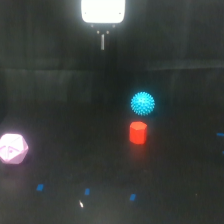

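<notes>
A white gripper housing [102, 11] hangs at the top centre of the view, with thin metal fingers below it [102, 40]; whether they are open or shut is too small to tell. A cyan spiky ball [142, 103] rests on the dark floor at centre right. Just below it stands a red block [138, 133] with flat faces. A pale pink faceted object [13, 148] lies at the left edge. The gripper is high above all three and apart from them.
The dark floor [90, 165] is mostly clear between the objects. Small blue marks lie along the front and at the right edge. A dark backdrop stands behind.
</notes>
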